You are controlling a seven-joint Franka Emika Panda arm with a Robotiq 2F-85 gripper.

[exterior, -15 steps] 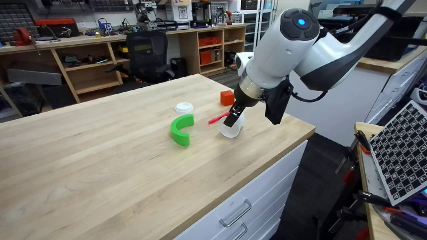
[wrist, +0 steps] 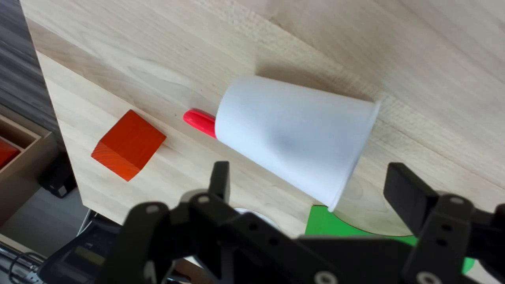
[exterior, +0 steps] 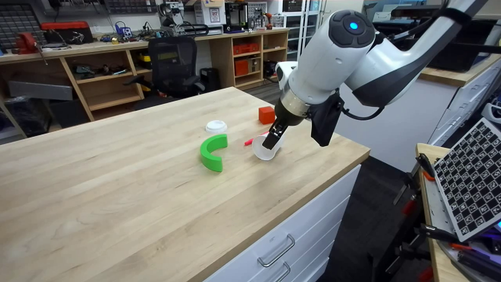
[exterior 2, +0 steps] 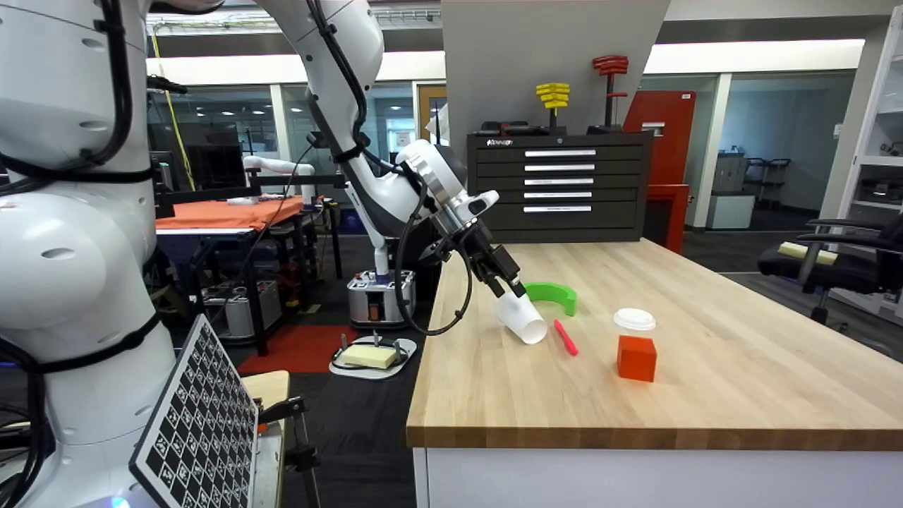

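A white paper cup (wrist: 293, 135) lies on its side on the wooden table, its mouth to the right in the wrist view. Part of a red marker-like stick (wrist: 201, 121) sticks out from behind the cup's base; the rest is hidden there. My gripper is open, its two fingers wide apart, with nothing held. In exterior view 2 the gripper (exterior 2: 513, 288) slants down just over the cup (exterior 2: 520, 317). A green arc (exterior: 212, 152), a white lid (exterior: 216, 126) and an orange-red block (exterior: 266, 115) rest separately on the table.
Close by the cup runs the table's edge above white drawers (exterior: 282, 249). The large left part of the tabletop (exterior: 117, 188) is bare. A checkered board (exterior: 474, 181) stands on a side bench, off the table.
The cup has rolled or shifted slightly left in exterior view 1 and now covers more of the red stick. My arm looks unmoved.
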